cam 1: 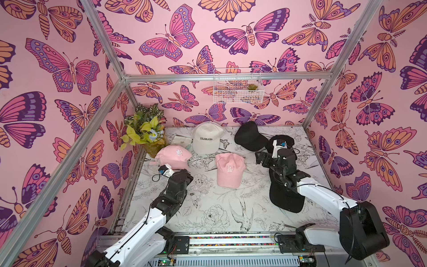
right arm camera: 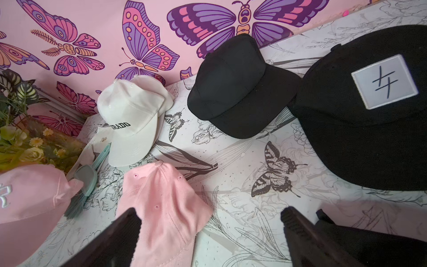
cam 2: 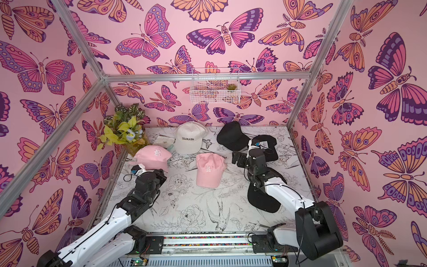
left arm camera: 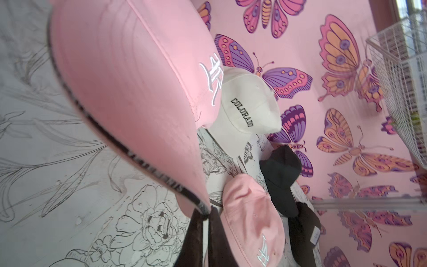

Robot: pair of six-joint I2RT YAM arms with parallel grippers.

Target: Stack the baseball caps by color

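My left gripper is shut on the brim edge of the left pink cap [left arm camera: 133,89], which is tilted in front of it. The other pink cap [cam 1: 230,171] lies center, the white COLORADO cap [cam 1: 206,138] behind. At the right are a black cap [right arm camera: 240,89], a patched black cap [right arm camera: 369,129] and another black cap [cam 1: 284,200] nearer the front. My right gripper [cam 1: 262,158] stands open above the table, among the black caps and the middle pink one, holding nothing.
A plant [cam 1: 146,133] stands at the back left. A wire basket [cam 1: 238,95] hangs on the back frame. The front middle of the table [cam 1: 231,209] is clear.
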